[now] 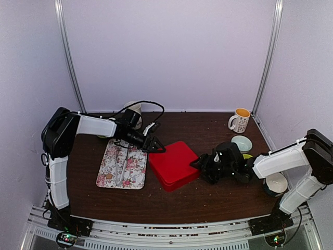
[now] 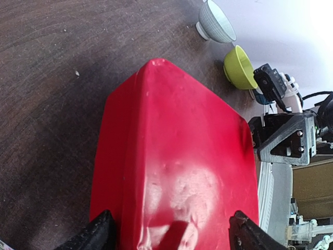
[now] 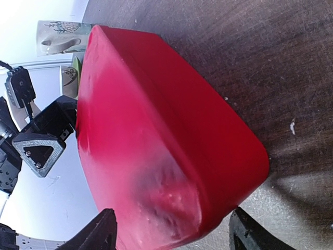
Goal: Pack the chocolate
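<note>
A closed red box (image 1: 171, 164) lies in the middle of the dark table, filling much of both wrist views. My left gripper (image 1: 156, 147) is at its back left corner, with both fingertips partly open around the box's edge (image 2: 140, 156) at the bottom of the left wrist view. My right gripper (image 1: 200, 165) is at the opposite, right side, its fingertips apart around a rounded corner (image 3: 203, 208) in the right wrist view. No chocolate is visible.
A floral tray (image 1: 117, 172) lies left of the box. A mug (image 1: 240, 121), pale bowl (image 1: 242, 141), yellow bowl (image 2: 237, 70) and dark-sided bowl (image 1: 276, 185) stand at the right. A cup (image 1: 132, 105) is at back left. Bare table lies front and back.
</note>
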